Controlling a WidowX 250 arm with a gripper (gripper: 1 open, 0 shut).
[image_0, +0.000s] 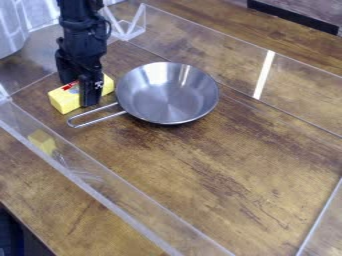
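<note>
My black gripper (83, 85) reaches down from the top left onto a yellow box (63, 100) with a red-and-white label, which lies on the wooden table. The gripper stands open, its fingers at the box, partly hiding it. Whether they touch it is unclear. A steel pan (170, 92) sits right beside the box, its wire handle pointing toward the lower left, below the box.
Clear plastic walls border the table (227, 180) on several sides. The right and front parts of the table are bare. A pale object (11, 25) stands at the upper left edge.
</note>
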